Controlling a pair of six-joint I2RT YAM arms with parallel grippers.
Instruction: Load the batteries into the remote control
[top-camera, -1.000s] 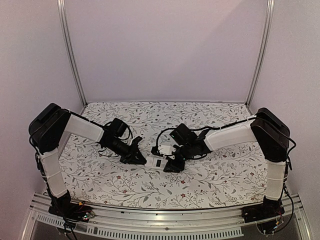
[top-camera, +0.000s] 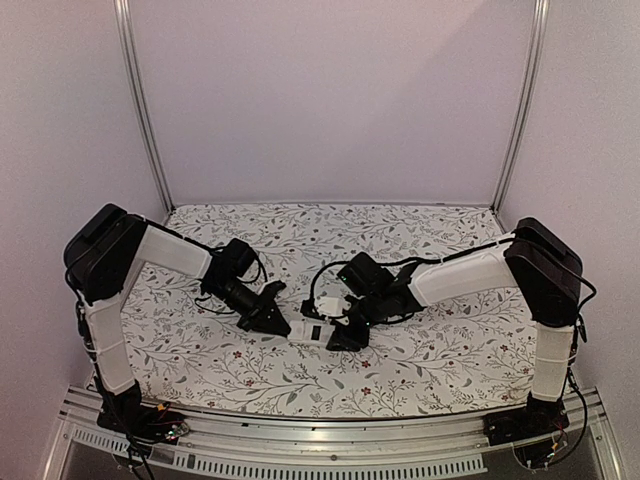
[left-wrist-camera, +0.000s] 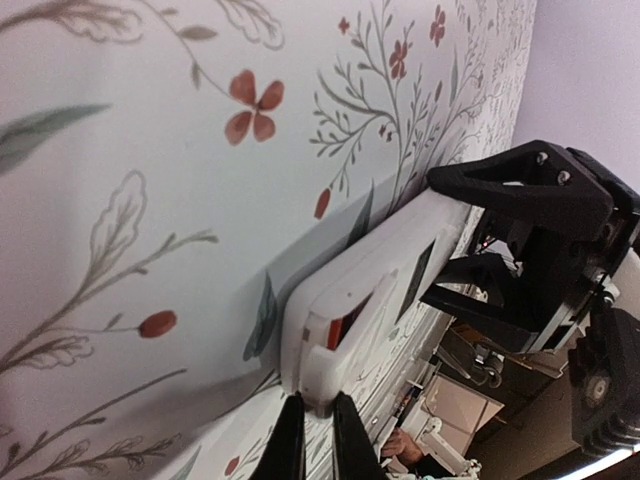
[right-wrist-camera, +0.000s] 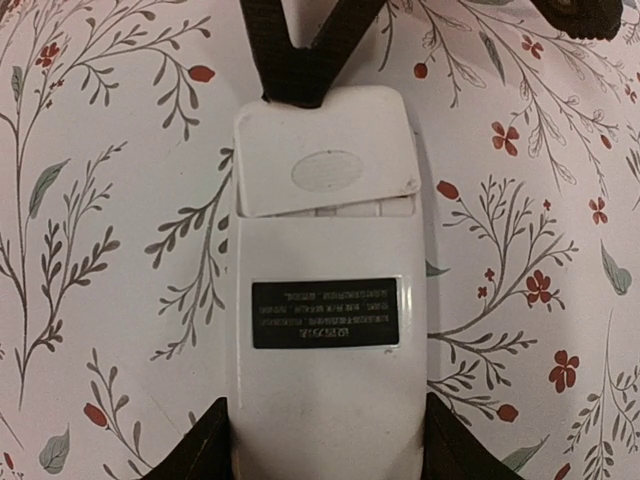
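Observation:
The white remote control (top-camera: 311, 331) is held back up just above the floral mat, a dark label (right-wrist-camera: 325, 312) on it. My right gripper is shut on its end, one finger on each side. At the other end the battery cover sits askew and raised, leaving a gap with the compartment showing; the left wrist view shows something red inside (left-wrist-camera: 344, 326). My left gripper has its fingertips at that end, against the cover; how far its fingers stand apart is hard to see, and the tips are partly hidden.
The floral mat (top-camera: 330, 240) is clear around the remote. Walls stand behind and on both sides, with a metal rail (top-camera: 330, 445) along the front edge.
Both arms have shifted very slightly toward the front of the table, with the remote between them. Little else visibly differs.

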